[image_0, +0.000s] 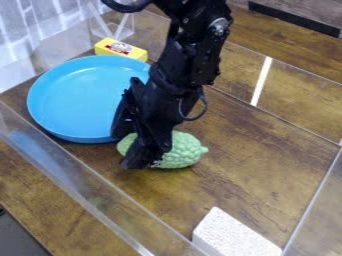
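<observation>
The black gripper (144, 140) is lowered onto a green, bumpy oblong object (181, 153) on the wooden table, covering much of its left part. Whether the fingers are closed on it is hidden by the gripper's body. A blue plate (74, 97) lies to the left, just beside the gripper.
A yellow box (120, 50) sits behind the plate. A white speckled block (235, 234) lies at the front right. Clear plastic walls edge the area. The table (254, 170) is otherwise bare to the right.
</observation>
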